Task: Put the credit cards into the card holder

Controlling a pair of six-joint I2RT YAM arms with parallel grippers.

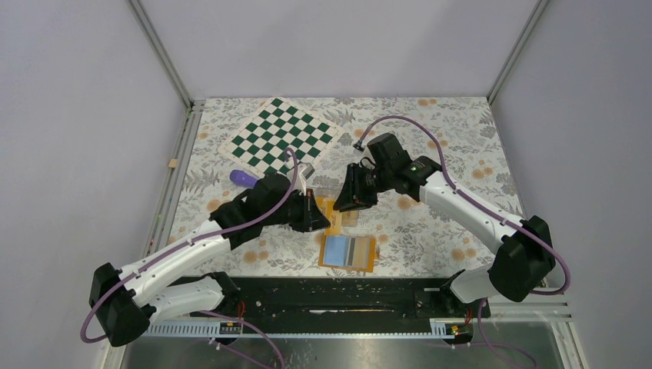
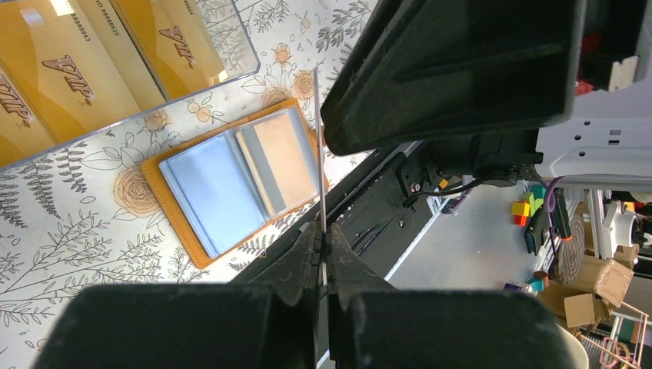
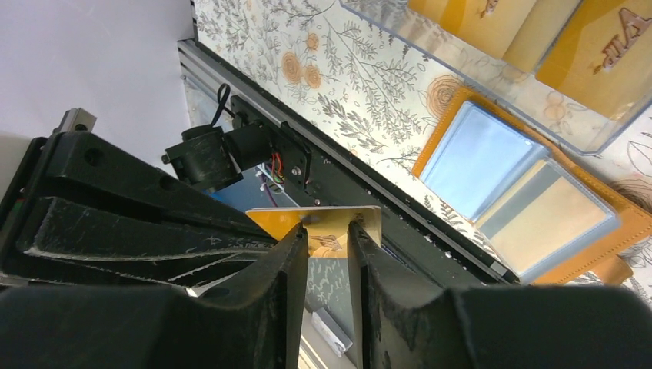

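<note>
A yellow card is between my grippers. In the right wrist view my right gripper's fingers are a little apart in front of the card's face. In the left wrist view its thin edge runs upright between the fingertips of my shut left gripper. The open card holder, orange with blue and beige sleeves, lies below on the table's front part. A clear tray of several yellow cards lies behind it.
A checkered mat and a purple object lie at back left. The right side of the table is clear. Its dark front edge lies just beyond the holder.
</note>
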